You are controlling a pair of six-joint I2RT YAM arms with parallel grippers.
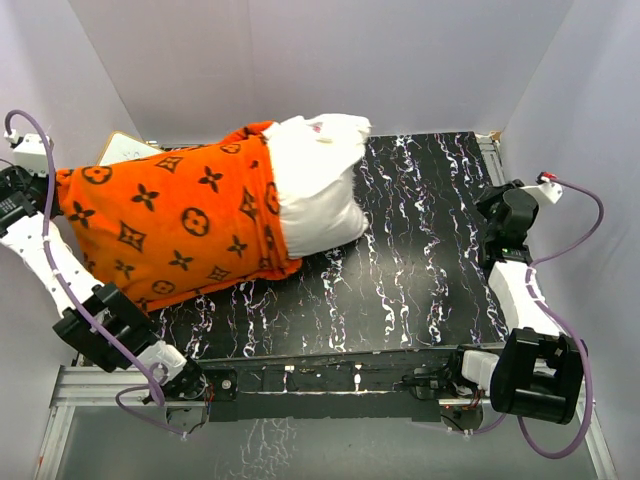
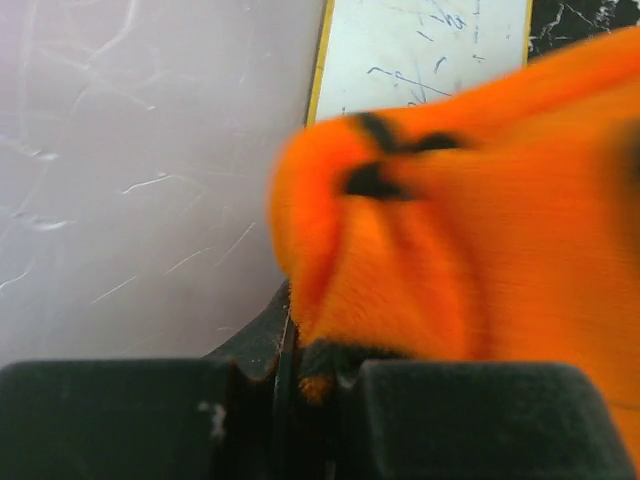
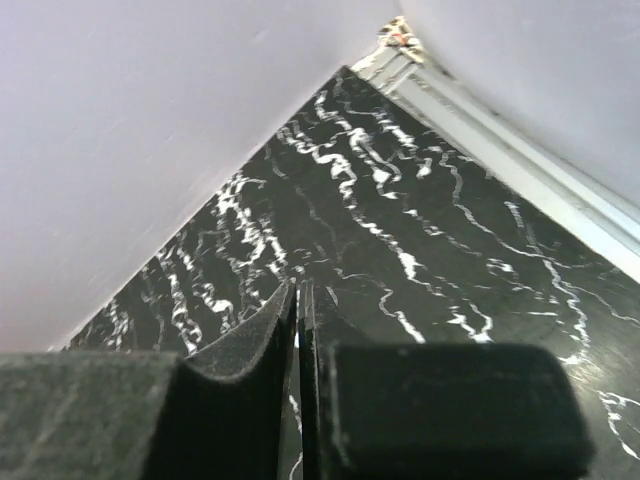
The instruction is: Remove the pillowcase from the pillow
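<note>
The orange patterned pillowcase (image 1: 170, 220) stretches across the left of the table, with the white pillow (image 1: 320, 180) bulging from its right end. At the far left, my left gripper (image 1: 55, 185) is shut on the pillowcase's end; orange cloth (image 2: 420, 240) fills the right of the left wrist view, blurred. My right gripper (image 1: 492, 200) stands at the table's right, apart from the pillow. In the right wrist view its fingers (image 3: 250, 390) are shut, with no cloth visible between them.
A white board (image 1: 120, 148) lies at the back left, partly under the cloth. The black marble table (image 1: 420, 270) is bare on the right, bordered by walls and a metal rail (image 3: 500, 150) at its right edge.
</note>
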